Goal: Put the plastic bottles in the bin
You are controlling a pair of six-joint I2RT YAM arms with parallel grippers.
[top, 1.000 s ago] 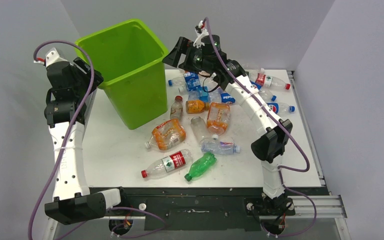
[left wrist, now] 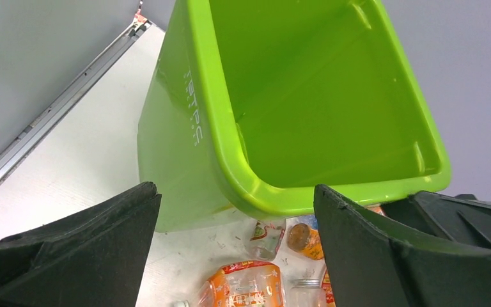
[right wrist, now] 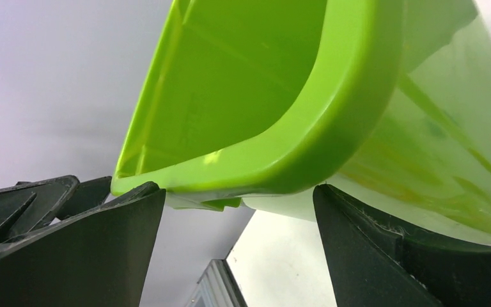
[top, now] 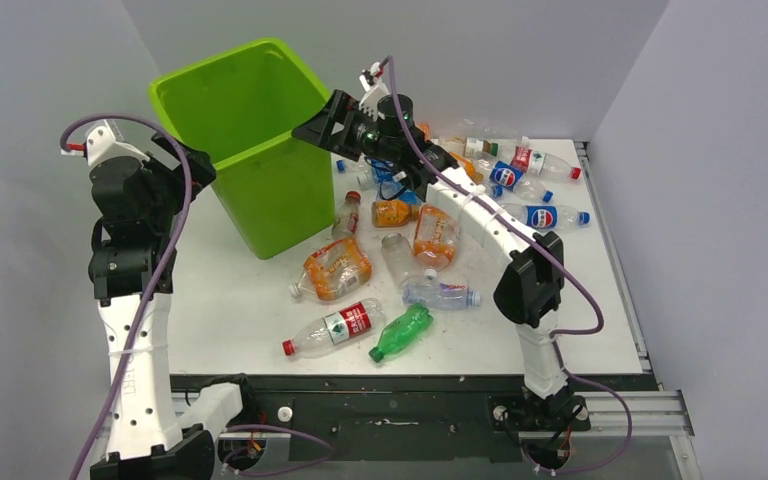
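Note:
The green bin (top: 300, 190) stands at the back left, its interior empty as far as it shows. At its left rim, my left gripper (top: 202, 172) has its fingers parted. My right gripper (top: 310, 128) is at the bin's right rim, also open. In the left wrist view the bin's rim (left wrist: 230, 163) crosses between the fingers; in the right wrist view a rounded rim corner (right wrist: 313, 150) does. Neither gripper holds a bottle. On the table lie a clear red-capped bottle (top: 335, 328), a green bottle (top: 400, 333) and an orange-labelled bottle (top: 335, 270).
Several more bottles lie to the right of the bin, among them a Pepsi bottle (top: 550, 217) and a clear blue-tinted bottle (top: 440, 294). My right arm passes over part of them. The table's front left (top: 230, 335) is clear, and walls rise at the sides and back.
My right gripper has moved left and a little toward the front, to the bin's rim. The left gripper has shifted slightly right and toward the front. Bin and bottles have not visibly moved.

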